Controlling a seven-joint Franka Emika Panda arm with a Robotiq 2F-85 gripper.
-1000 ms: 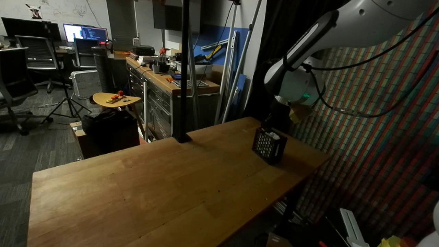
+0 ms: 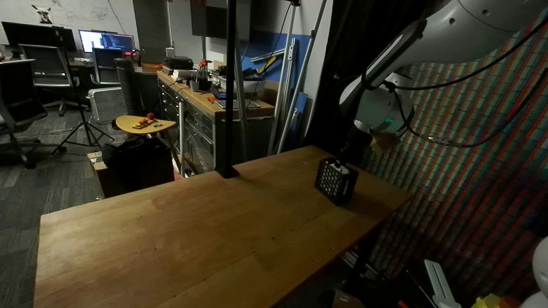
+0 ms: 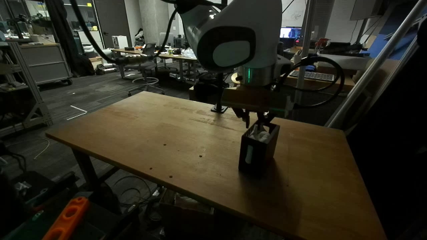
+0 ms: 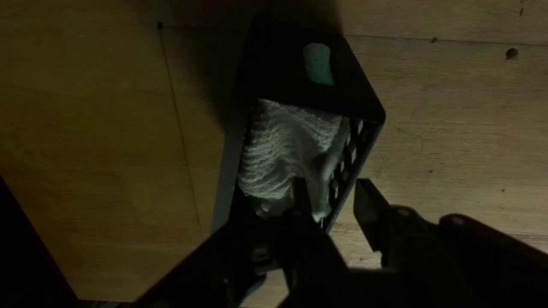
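A black basket (image 2: pixel 335 180) with perforated sides stands upright on the wooden table, towards its right end in exterior view 1. Crumpled white cloth (image 4: pixel 287 149) fills much of its inside. My gripper is open just above the basket, its fingers apart. In the wrist view one finger (image 4: pixel 301 197) overlaps the basket's opening and the cloth, while the other lies outside the perforated wall. From exterior view 2 the gripper (image 3: pixel 254 120) shows at the basket's top rim. Whether a finger touches the rim or the cloth, I cannot tell.
Most of the wooden table (image 2: pixel 180 231) is bare. A black post (image 2: pixel 229 102) rises at its far edge. The patterned curtain (image 2: pixel 462 154) hangs beyond the table's right end, and dark clutter lies below its near edge.
In exterior view 1 the arm has shifted a little to the right, and more of the basket's top is uncovered. The basket has stayed in place.
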